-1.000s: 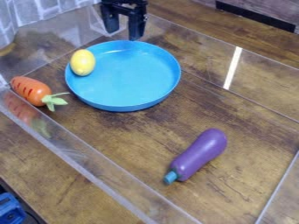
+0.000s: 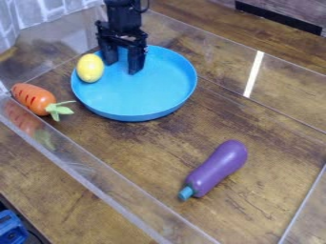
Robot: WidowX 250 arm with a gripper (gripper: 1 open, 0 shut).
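Observation:
My black gripper [image 2: 121,52] hangs over the back part of a blue plate [image 2: 147,91], its two fingers pointing down and standing apart, with nothing visible between them. A yellow lemon-like object [image 2: 91,68] sits on the left side of the plate, left of and a little below my fingertips. An orange carrot [image 2: 37,98] with green leaves lies outside the plate at the left. A purple eggplant [image 2: 218,167] with a teal tip lies at the lower right.
Clear panels border the wooden surface [image 2: 128,172]. A white strip [image 2: 254,73] lies at the right. A blue object [image 2: 10,229] shows in the lower left corner. The middle below the plate is clear.
My gripper has come down and a little left, from beyond the plate's back edge to over its back part. The plate and the objects have not moved.

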